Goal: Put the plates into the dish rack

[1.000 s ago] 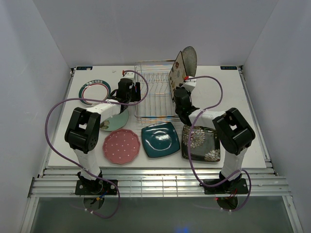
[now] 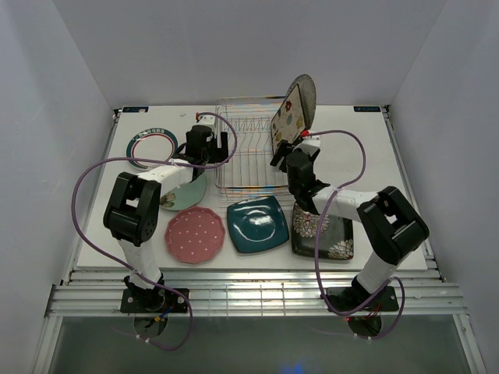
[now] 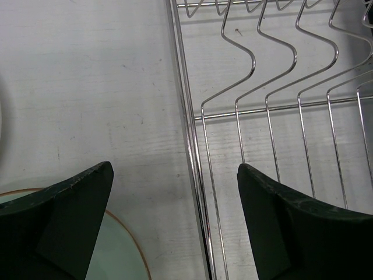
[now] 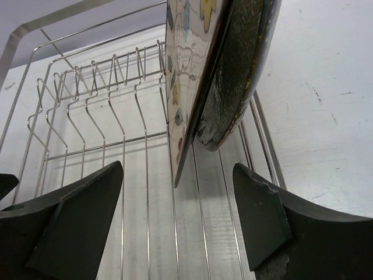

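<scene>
The wire dish rack (image 2: 245,156) holds two upright plates at its right end: a flower-patterned one (image 2: 287,113) and a grey speckled one (image 2: 307,93) behind it. My right gripper is open just in front of the flowered plate's lower edge, nothing held. My left gripper hangs open over the rack's left rail. On the counter lie a teal-rimmed white plate (image 2: 152,145), a pale green plate (image 2: 184,195), a pink dotted plate (image 2: 195,234), a teal square plate (image 2: 256,224) and a dark floral square plate (image 2: 327,241).
Bare counter (image 2: 366,148) lies right of the rack. The rack's left and middle slots are empty. Walls close in the back and both sides.
The right arm has shifted slightly right and back from the flowered plate, which now leans with more of its face showing from above. The left arm is nearly unchanged.
</scene>
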